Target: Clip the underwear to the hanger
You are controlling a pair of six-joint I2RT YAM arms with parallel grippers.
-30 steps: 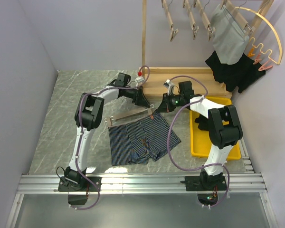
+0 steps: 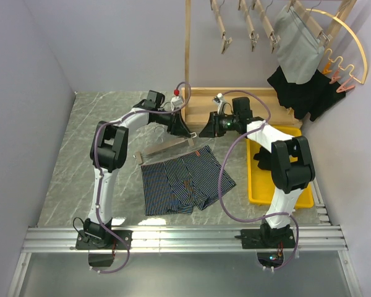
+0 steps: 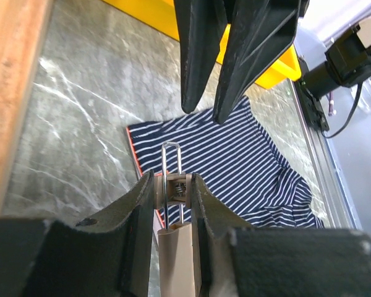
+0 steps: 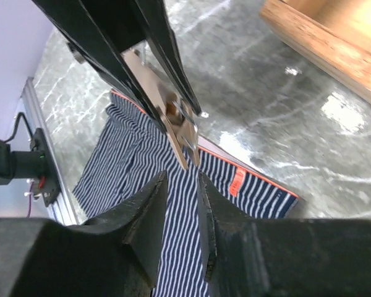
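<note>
The dark striped underwear [image 2: 184, 179] lies spread on the table, its orange tag [image 4: 237, 181] near the top edge. Above that edge is the wooden clip hanger [image 2: 164, 147]. My left gripper is shut on the hanger's right end, around the clip, whose metal wire [image 3: 172, 158] sticks out past the fingers. Facing it, my right gripper stands part open just short of this clip [image 4: 187, 133], with no cloth between its fingers. Near the cloth's left corner is the other clip [image 2: 138, 159]; whether it grips the fabric I cannot tell.
Behind the grippers stands a wooden frame [image 2: 247, 91] with more hangers [image 2: 250, 26] above. To the right, a yellow bin [image 2: 260, 193] holds dark cloth. The marble table's left side [image 2: 80, 167] is bare.
The left gripper and hanger have shifted left, away from the underwear's right corner. My right gripper has left that corner, opened its fingers and come closer to the clip. The underwear looks unmoved.
</note>
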